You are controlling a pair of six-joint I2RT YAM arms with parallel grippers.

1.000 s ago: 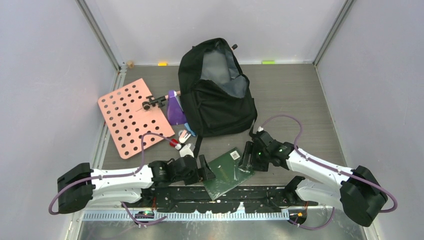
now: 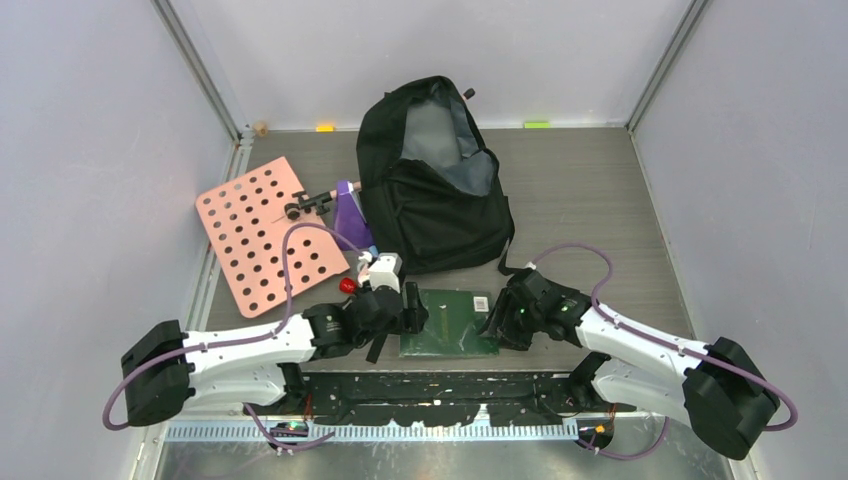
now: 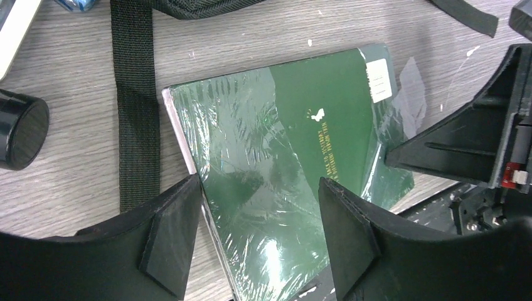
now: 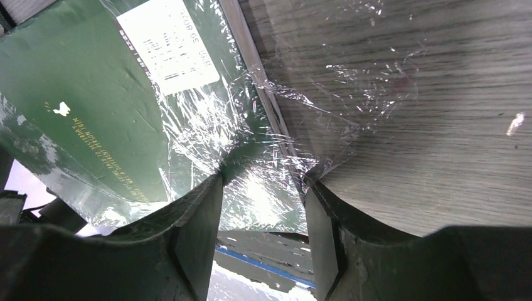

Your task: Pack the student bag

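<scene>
A green book (image 2: 445, 323) in crinkled clear plastic lies at the table's front edge, between my grippers. My left gripper (image 2: 412, 312) is at its left side; in the left wrist view the book (image 3: 263, 157) has its pale edge at one finger, the fingers shut on it. My right gripper (image 2: 500, 325) is shut on the book's right edge and loose wrap, as the right wrist view shows at the book (image 4: 81, 113). The black backpack (image 2: 430, 225) lies open behind them, its grey lining showing.
A pink perforated board (image 2: 262, 240), a purple item (image 2: 353, 220) and a red item (image 2: 347, 285) lie at the left. A black strap (image 3: 135, 157) runs beside the book. The table (image 2: 590, 190) is clear at the right.
The book has turned to lie square with the table edge and moved back onto the table. My left gripper has moved back with it; my right gripper has moved slightly forward.
</scene>
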